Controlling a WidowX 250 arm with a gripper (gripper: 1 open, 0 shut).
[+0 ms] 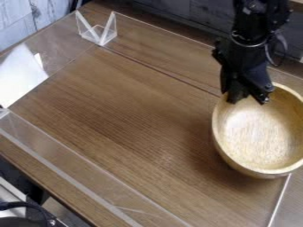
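Note:
A light wooden bowl (258, 137) is at the right of the table, partly cut off by the frame's edge. My black gripper (235, 89) is at the bowl's upper-left rim, shut on it, with the fingertips partly hidden against the rim.
The wooden tabletop (119, 124) is clear in the middle and left. A clear plastic stand (97, 32) is at the back left, a white sheet (14, 75) at the left edge. A pale grey wall runs along the back.

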